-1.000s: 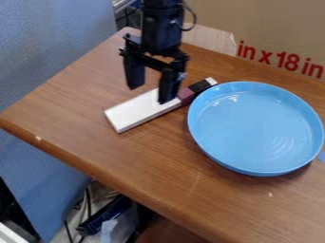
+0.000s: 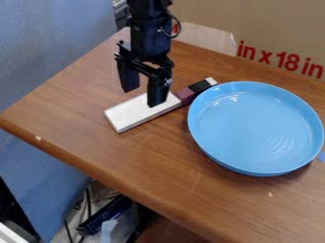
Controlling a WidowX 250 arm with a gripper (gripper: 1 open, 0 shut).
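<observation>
The black robot gripper (image 2: 143,84) hangs over a wooden table, its two fingers spread apart over the left part of a white bar-shaped object (image 2: 132,112). The bar lies diagonally and has a dark maroon end section (image 2: 196,90) with a small pale tip at the upper right. Whether the lower finger touches the bar cannot be told. A large light blue plate (image 2: 254,128) rests to the right of the bar, close to its maroon end.
The table (image 2: 140,166) is clear at the left and front. A cardboard panel (image 2: 273,28) with red lettering stands behind it. A blue padded surface (image 2: 38,76) lies beyond the left edge, with clutter below.
The gripper has moved a little down and to the left, toward the white bar. The bar and plate have not moved.
</observation>
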